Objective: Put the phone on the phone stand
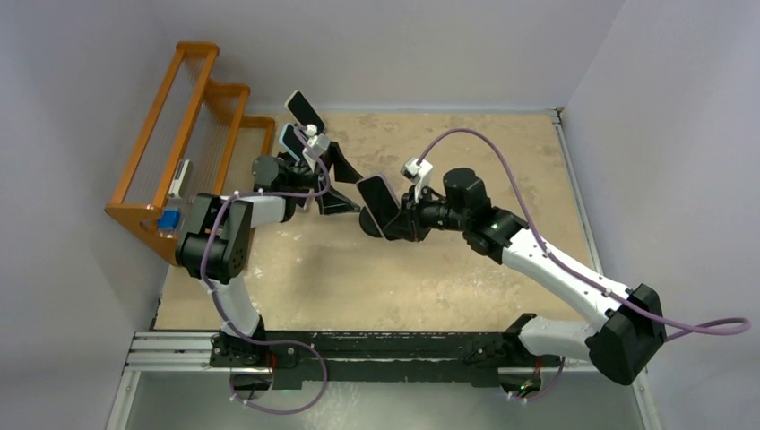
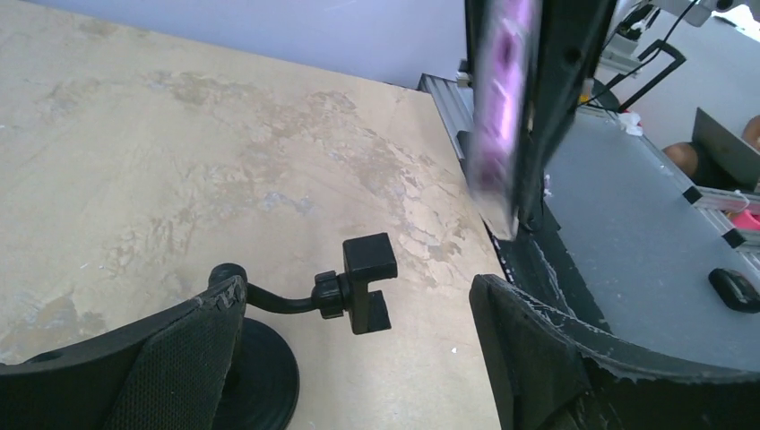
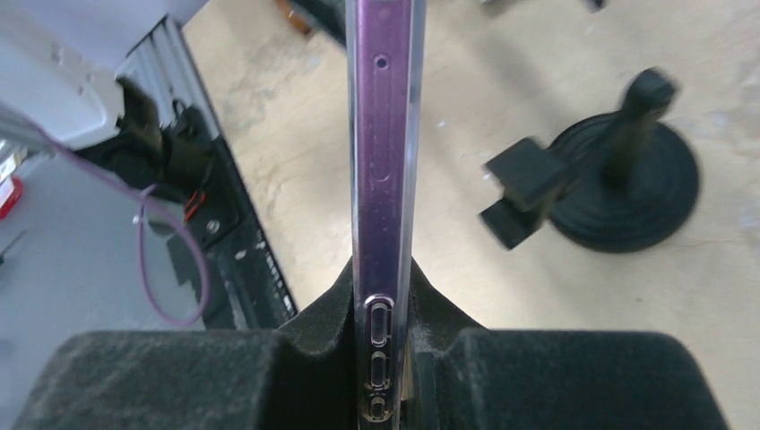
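Note:
My right gripper [image 1: 403,226] is shut on a dark-screened phone [image 1: 377,199] with a purple edge. In the right wrist view that phone [image 3: 382,161] stands edge-on between the fingers. Beneath it in the top view, the black phone stand's round base [image 1: 367,224] is mostly covered. The left wrist view shows the stand's clamp head [image 2: 369,257] on a bent arm, apart from the phone's blurred purple edge [image 2: 502,98] above. My left gripper [image 1: 349,193] is open to the left of the stand, nothing between its fingers.
A wooden rack [image 1: 134,211] stands on the left, with small items on it. Other phones [image 1: 305,111] lean near its back end, close to my left arm. The right and front table surface [image 1: 376,291] is clear.

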